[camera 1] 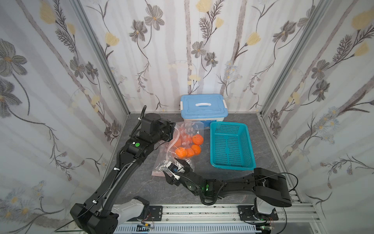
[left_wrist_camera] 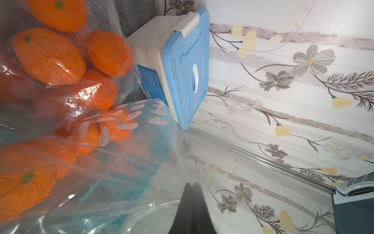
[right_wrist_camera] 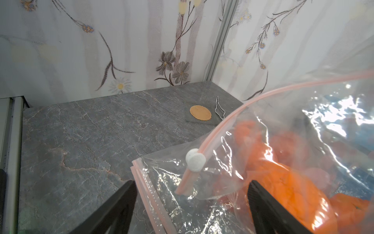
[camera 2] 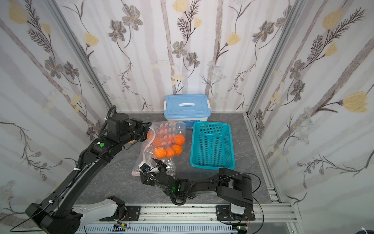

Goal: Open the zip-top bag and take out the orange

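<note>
The clear zip top bag lies in the middle of the table with several oranges showing through it. My left gripper is shut on the bag's raised upper film, which slopes up to its fingertips. At the bag's near end, my right gripper stands open. Between and beyond its fingers, the right wrist view shows the pink-edged mouth and a white slider at its near end. The slider appears untouched. Pressed against the film are some oranges in the left wrist view.
An empty teal basket stands right of the bag. Behind them sits a blue-lidded box. A tan disc lies at the table's far left in the right wrist view. The table's near left is clear.
</note>
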